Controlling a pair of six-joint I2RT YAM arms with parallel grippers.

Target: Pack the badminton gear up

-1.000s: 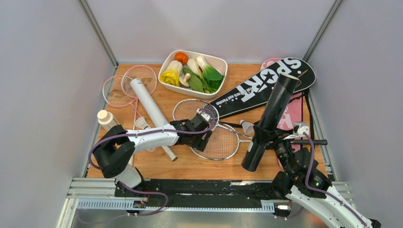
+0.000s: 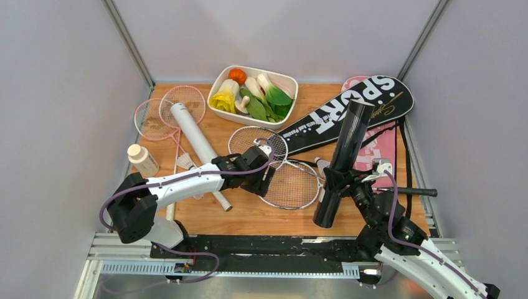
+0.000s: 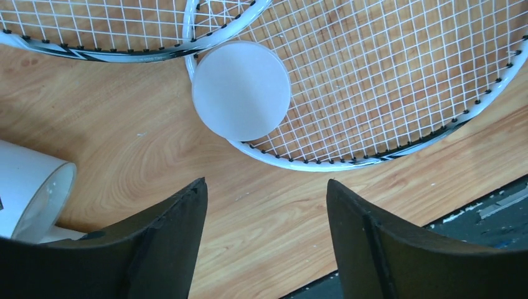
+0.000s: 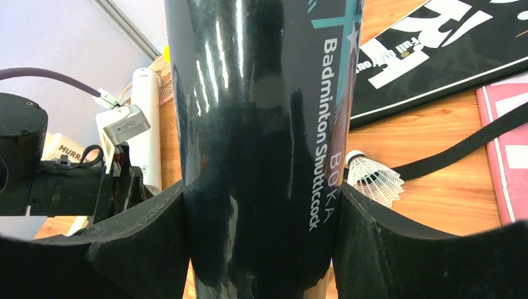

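My right gripper is shut on a black shuttlecock tube, held at a slant over the right side of the table. My left gripper hangs open over the white rackets, nothing between its fingers; a round white lid lies on a racket rim below it. A white tube lies to its left. Loose shuttlecocks lie on either side. The black racket bag lies on a pink bag at back right. Pink rackets lie at the left.
A white bin of vegetables stands at the back centre. A cream bottle stands at the left edge. Bare table shows along the front.
The black tube in my right gripper has moved a little left and toward the front. The left arm's elbow has shifted left; its gripper has moved only slightly.
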